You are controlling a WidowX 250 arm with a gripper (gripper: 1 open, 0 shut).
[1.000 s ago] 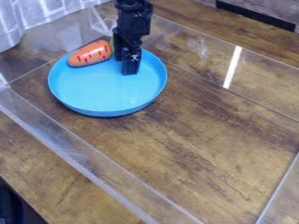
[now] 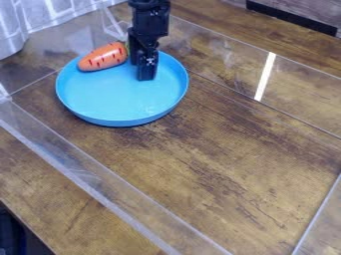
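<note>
A blue round plate (image 2: 120, 100) sits on the wooden table, upper left. An orange toy carrot (image 2: 102, 58) lies on its back-left rim. My dark gripper (image 2: 144, 68) hangs at the plate's back edge, just right of the carrot and close to it. It is open; whether it touches the carrot is hard to tell.
The wooden table (image 2: 226, 169) is clear in the middle and right. Clear transparent strips or panels run along the left and right, with a white strip (image 2: 264, 77) at right. A white crumpled object is at the top-left corner.
My gripper has shifted slightly, staying at the back of the plate beside the carrot. The carrot and plate look nearly unchanged.
</note>
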